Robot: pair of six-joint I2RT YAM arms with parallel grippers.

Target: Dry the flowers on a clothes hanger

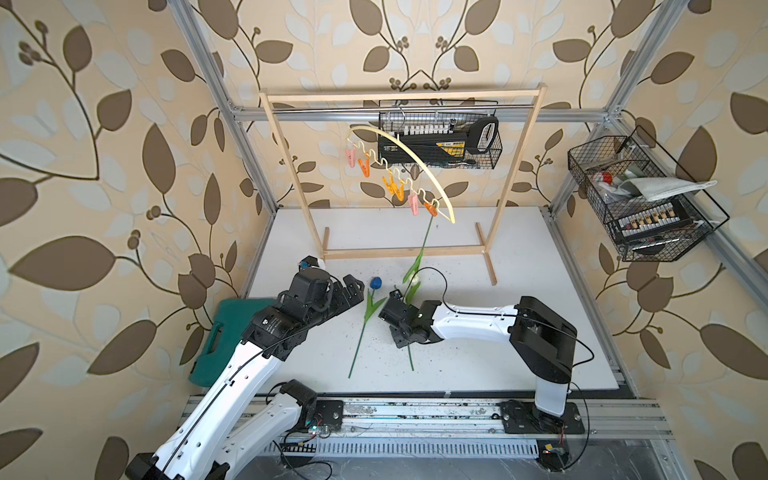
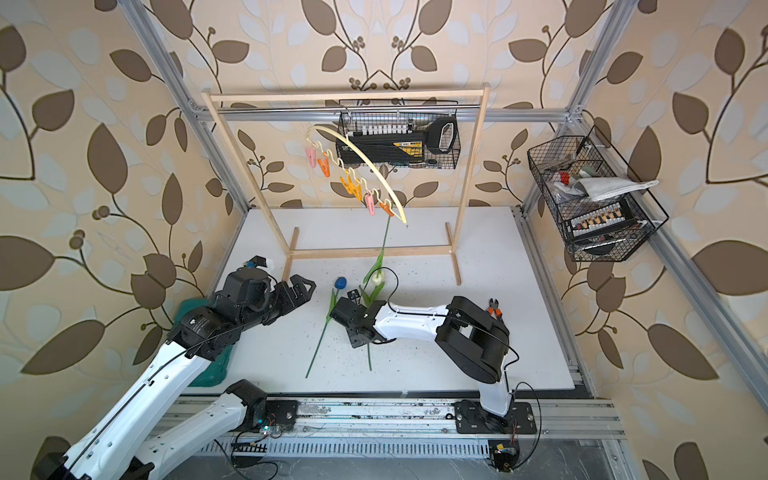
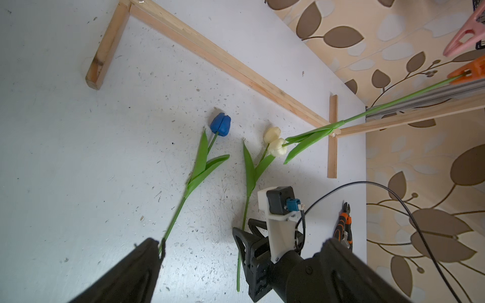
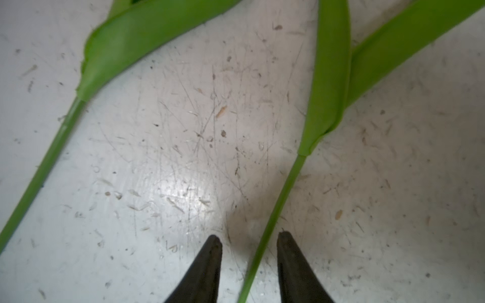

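Observation:
A blue tulip lies on the white table. To its right lies a pale tulip, its green stem passing between the parted fingers of my right gripper without being squeezed. Another tulip hangs head down from an orange clip at the right end of the yellow hanger, its green stem slanting toward the table. Two pale blooms overlap near the lying leaves. My left gripper stands open and empty above the table, left of the blue bloom.
Several clips, two of them pink, hang along the hanger. A wooden rack stands behind the flowers. Orange-handled pliers lie at the right. A teal case sits at the left; wire baskets hang at back and right.

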